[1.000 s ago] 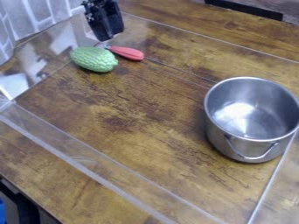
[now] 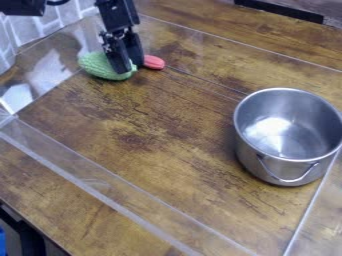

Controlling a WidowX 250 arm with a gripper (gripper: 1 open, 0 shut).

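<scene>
My black gripper [image 2: 123,58] is lowered over a green, bumpy vegetable [image 2: 94,63] at the upper left of the table, its fingers partly covering that vegetable's right end. Whether the fingers are open or closed on it is not clear. A red object [image 2: 152,62] lies just to the right, behind the gripper.
A large steel pot [image 2: 286,137] stands on the right of the wooden table [image 2: 160,170]. A clear plastic border runs along the left and front. The middle of the table is clear.
The gripper has come down from above onto the green vegetable, now covering part of it and of the red object.
</scene>
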